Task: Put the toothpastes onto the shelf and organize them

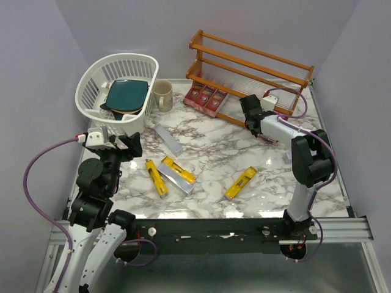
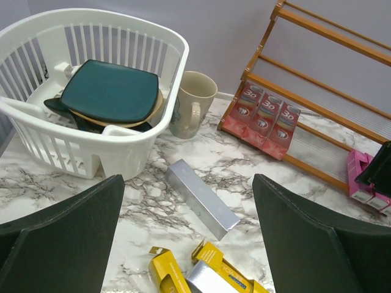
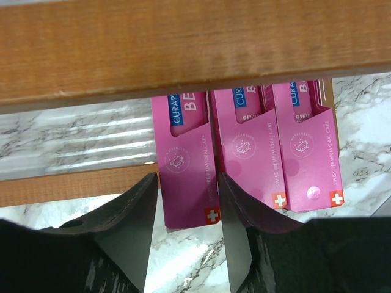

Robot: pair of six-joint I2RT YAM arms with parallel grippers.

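On the shelf's (image 1: pixel 244 63) lower tier, a pink toothpaste box (image 3: pixel 188 177) lies beside two other pink boxes (image 3: pixel 250 155) (image 3: pixel 308 159), close to the nearer one. My right gripper stands around its front end, fingers parted slightly wider than the box, with a thin gap beside it. In the top view, the right arm largely covers these boxes. Three red boxes (image 1: pixel 205 99) rest at the shelf's left end. Yellow boxes (image 1: pixel 156 178) (image 1: pixel 179 170) (image 1: pixel 241 183) and silver boxes (image 1: pixel 168 139) (image 1: pixel 177 179) lie on the table. Away at left, my left gripper is open and empty.
A white basket (image 1: pixel 139 66) with dark green items inside occupies the back left, and a beige mug (image 1: pixel 162 94) is beside it. The wooden bar (image 3: pixel 195 49) of the upper tier crosses above the pink boxes. Open marble (image 1: pixel 214 146) fills the table's middle.
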